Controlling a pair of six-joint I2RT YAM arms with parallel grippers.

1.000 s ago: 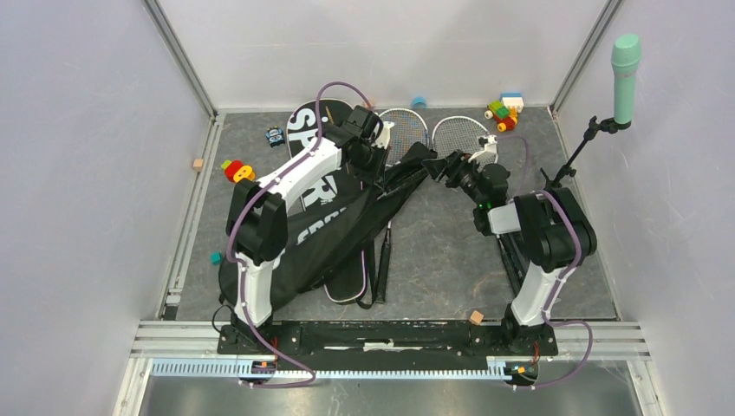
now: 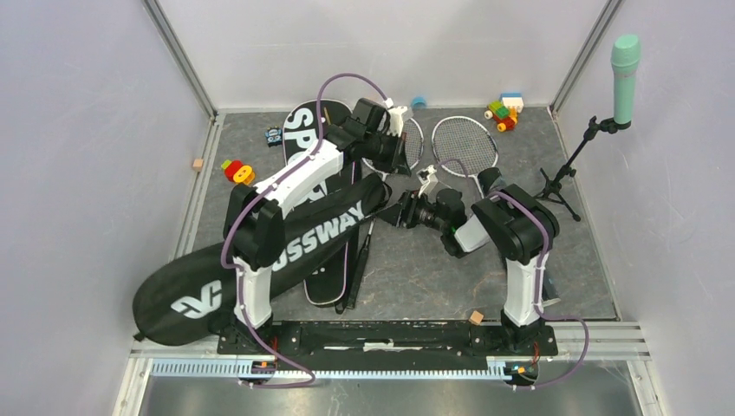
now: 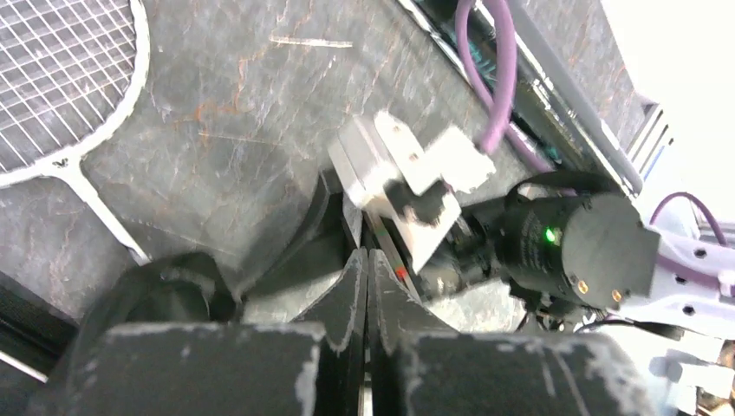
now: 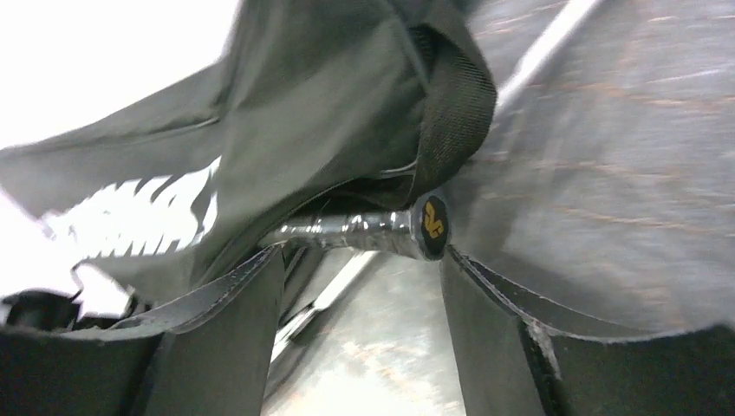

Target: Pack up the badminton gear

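Observation:
A long black bag with white lettering (image 2: 299,251) lies slantwise from front left toward the middle. Out of its mouth pokes a black handle end (image 4: 423,227) with a gold mark. My right gripper (image 2: 387,217) is at that mouth, its fingers parted with the handle end just beyond the tips; I see no firm grip. My left gripper is shut, nothing visible between its fingers, above the left racket (image 2: 409,143). The right racket (image 2: 465,146) stretches toward the front right, partly under the right arm. A black handle (image 2: 360,260) lies beside the bag.
A black lettered cover (image 2: 303,130) lies under the left arm and bag. Toy blocks (image 2: 503,114) sit at the back right, a red and yellow toy (image 2: 238,171) at the left. A microphone stand (image 2: 563,173) stands at the right. The front middle floor is clear.
The bag has swung down and left, its mouth now away from my left gripper. The right gripper moved left and toward the front with the mouth; the left gripper shifted right.

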